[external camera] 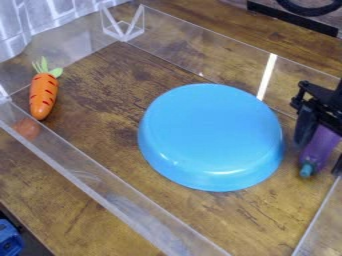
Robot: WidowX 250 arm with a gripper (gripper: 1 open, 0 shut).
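Note:
A large blue bowl [207, 135], upside down, sits in the middle of the wooden board inside a clear-walled tray. Just right of it lies a small purple object [315, 150] with a teal tip. My black gripper [315, 118] is at the right edge, partly out of view, beside and above the purple object. Whether its fingers are open or shut is unclear.
An orange toy carrot [42, 95] lies at the left. Clear plastic walls border the board, and a blue item [10, 240] sits at the bottom left corner. The upper left of the board has the toy carrot on it.

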